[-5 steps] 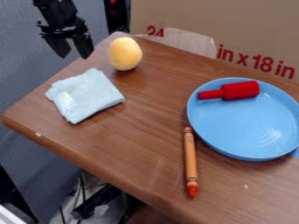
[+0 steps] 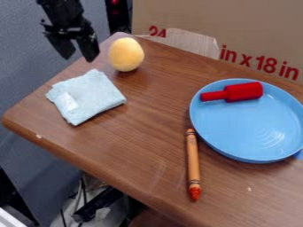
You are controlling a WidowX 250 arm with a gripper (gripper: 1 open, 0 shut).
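Observation:
My black gripper hangs at the upper left, above and behind a folded light-blue cloth, with its fingers apart and nothing visible between them. A yellow egg-shaped object stands to the right of the gripper. A light-blue plate at the right holds a red cylindrical object with a short handle. An orange crayon lies just left of the plate.
The wooden table has clear room in its middle and lower left. A large cardboard box stands along the back. The table's left edge drops to a grey surface.
The gripper has moved a little to the right from where it was about a second ago. The objects on the table look unmoved.

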